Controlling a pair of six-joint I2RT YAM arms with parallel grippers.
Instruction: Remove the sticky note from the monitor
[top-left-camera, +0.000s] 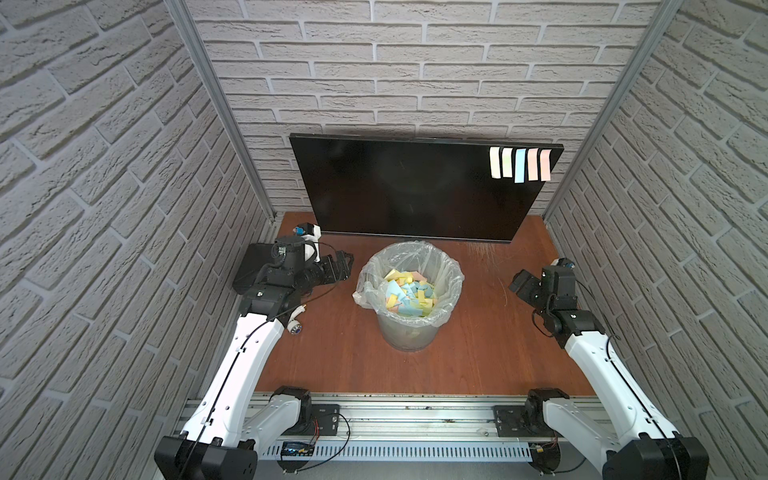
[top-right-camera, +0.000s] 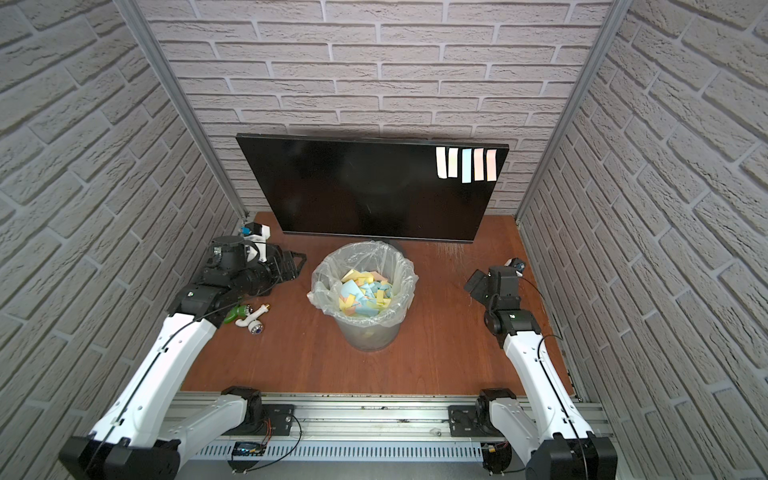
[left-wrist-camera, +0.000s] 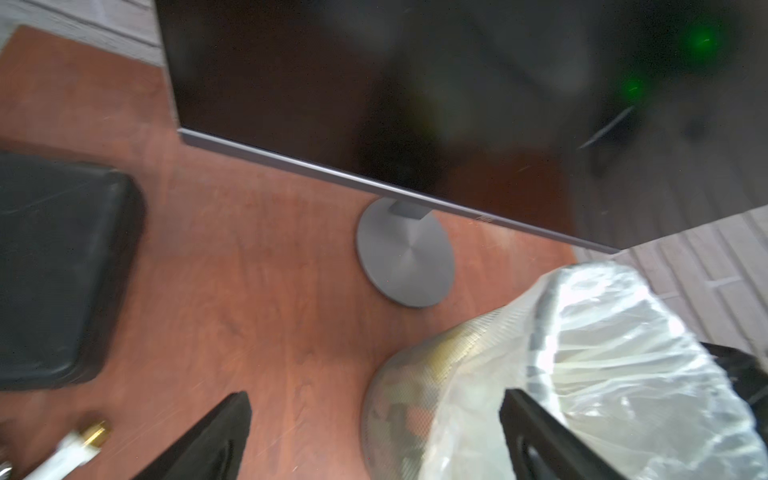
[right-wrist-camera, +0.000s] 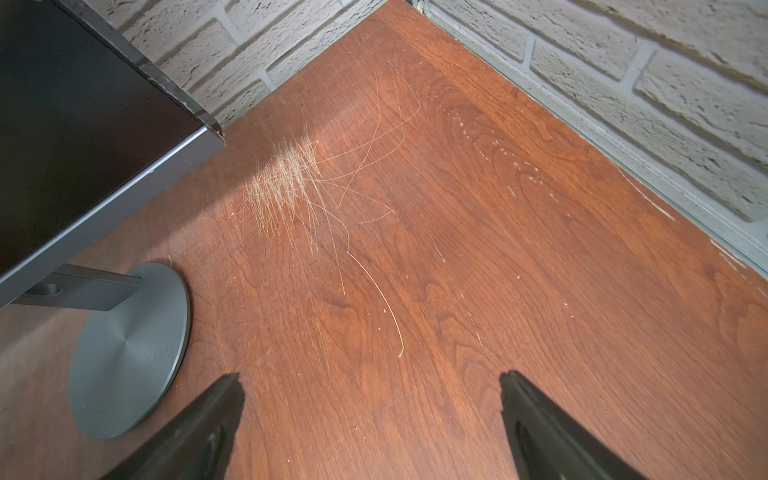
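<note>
Five pastel sticky notes (top-left-camera: 520, 165) (top-right-camera: 466, 165) hang in a row at the top right of the black monitor (top-left-camera: 400, 192). A bin (top-left-camera: 408, 336) lined with clear plastic, full of coloured paper notes, stands in front of the screen. My left gripper is open and empty beside the bin's left, low before the monitor. My right gripper is open and empty over bare table at the right, below the notes.
The monitor's round stand (left-wrist-camera: 404, 256) sits behind the bin. A black box (left-wrist-camera: 56, 264) and small items (top-right-camera: 254, 318) lie at the left. The table's right side (right-wrist-camera: 480, 280) is clear but scratched. Brick walls enclose three sides.
</note>
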